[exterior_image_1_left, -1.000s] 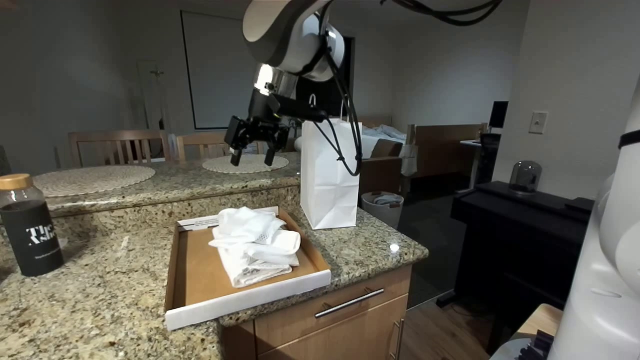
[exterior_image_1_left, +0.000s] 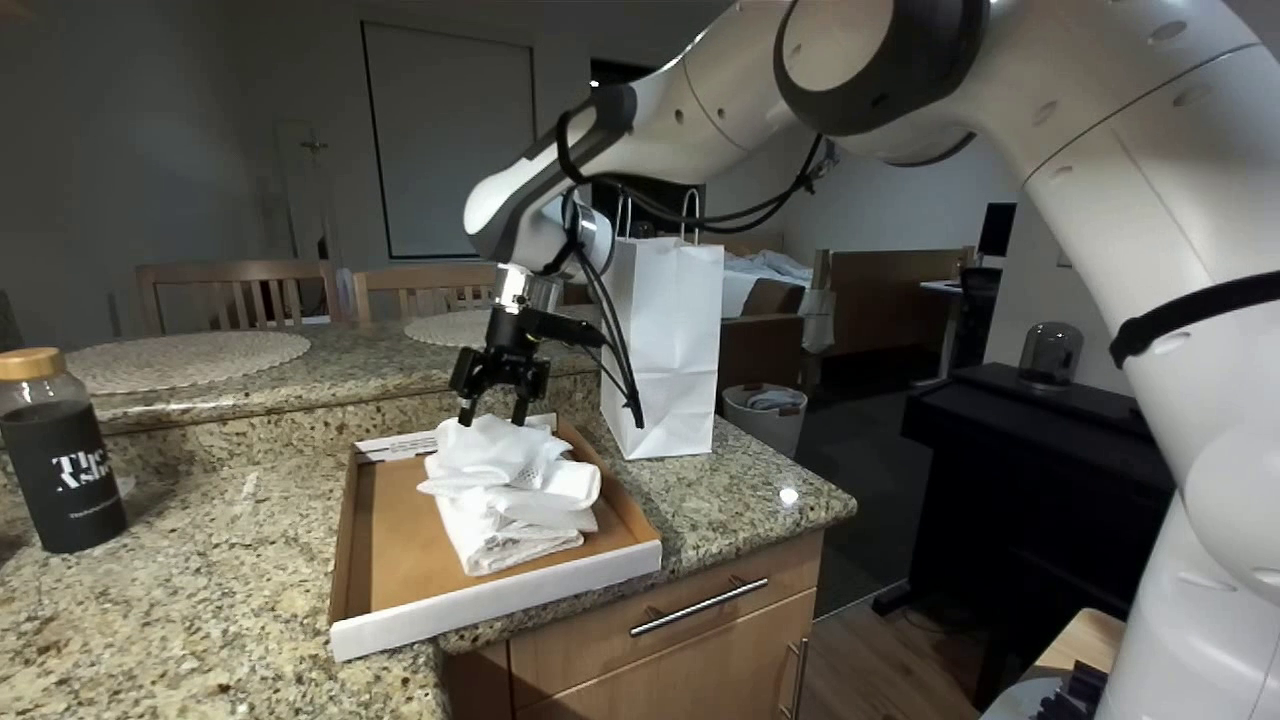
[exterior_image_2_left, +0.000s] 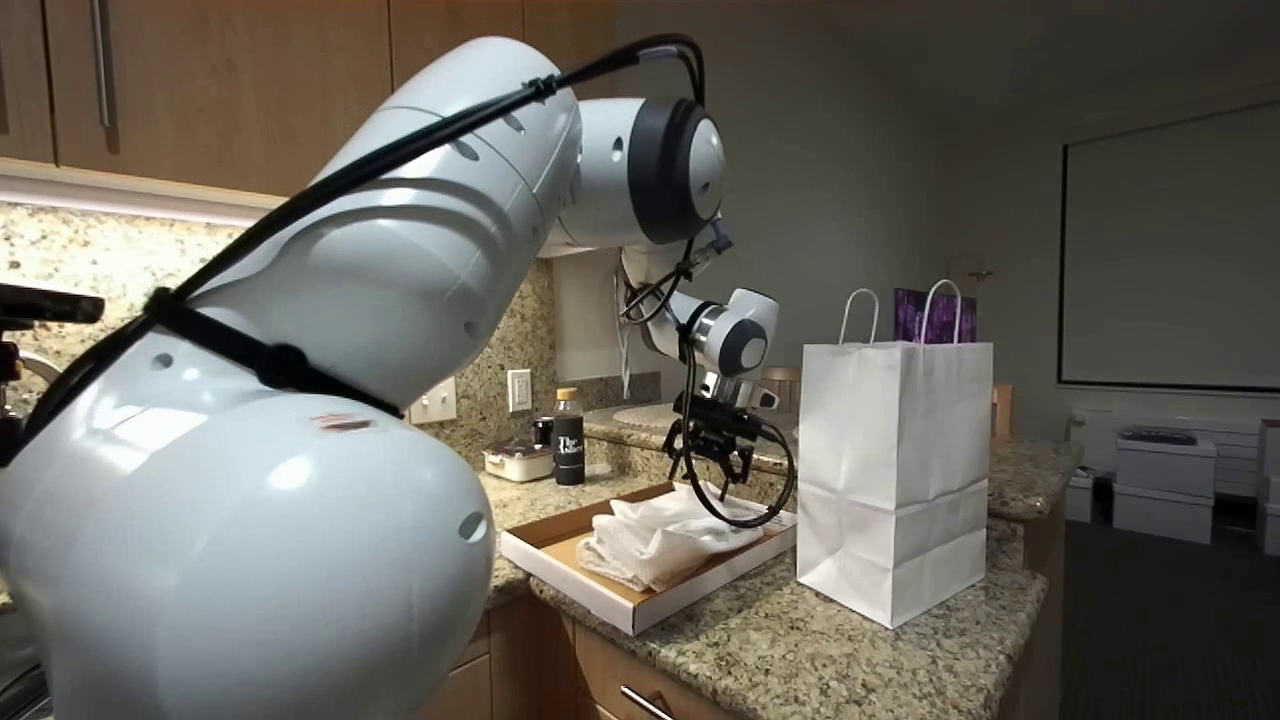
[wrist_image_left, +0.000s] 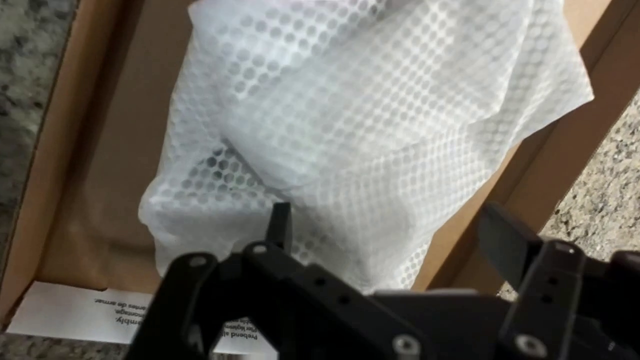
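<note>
A crumpled heap of white, dotted mesh-like sheeting (exterior_image_1_left: 513, 490) lies in a shallow cardboard tray (exterior_image_1_left: 390, 534) on the granite counter. My gripper (exterior_image_1_left: 495, 414) hangs just over the far end of the heap, fingers pointing down. In the wrist view the black fingers (wrist_image_left: 280, 225) are spread wide, one over the sheeting (wrist_image_left: 372, 138) and the other over the tray's side wall. Nothing is clamped between them. Exterior view 2 has the gripper (exterior_image_2_left: 708, 486) low above the sheeting (exterior_image_2_left: 660, 534); whether the tips touch it is hard to tell.
A tall white paper bag (exterior_image_2_left: 894, 480) with handles stands close beside the tray. A dark bottle with a wooden lid (exterior_image_1_left: 62, 456) is on the counter at the left. Behind the tray rises a ledge with round woven mats (exterior_image_1_left: 186, 360). Bare counter lies left of the tray.
My gripper has come down from above the ledge's height to just over the white sheeting, its fingers still apart. The sheeting, tray and bag have not moved.
</note>
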